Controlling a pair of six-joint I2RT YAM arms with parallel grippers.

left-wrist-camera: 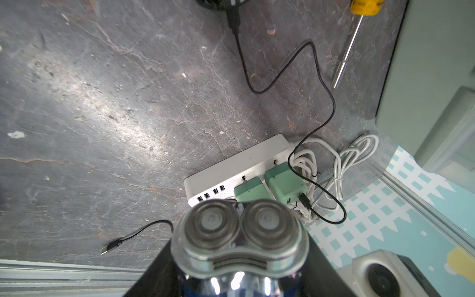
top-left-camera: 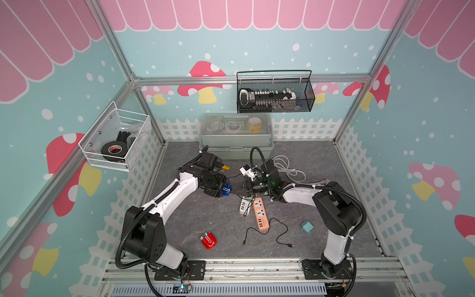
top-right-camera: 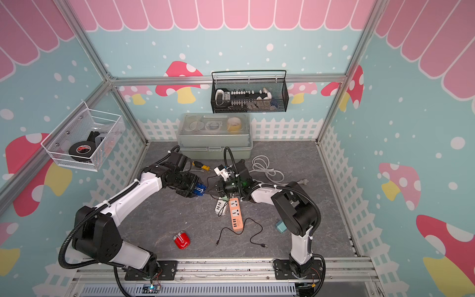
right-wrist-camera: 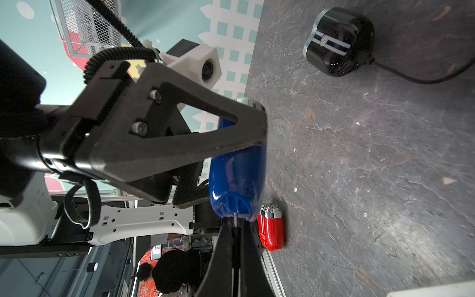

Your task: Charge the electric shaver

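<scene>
A blue electric shaver with twin silver heads is between the fingers of my left gripper, held above the floor left of centre. My right gripper is shut a little to the right of it, nothing showing between its fingers. A black electric shaver with a cable plugged in lies on the grey floor. That cable runs to a green adapter in a white power strip, where another green adapter also sits.
A red shaver lies front left. An orange power strip, loose cables, a teal block and a yellow screwdriver lie around. A storage box stands at the back; baskets hang on the walls.
</scene>
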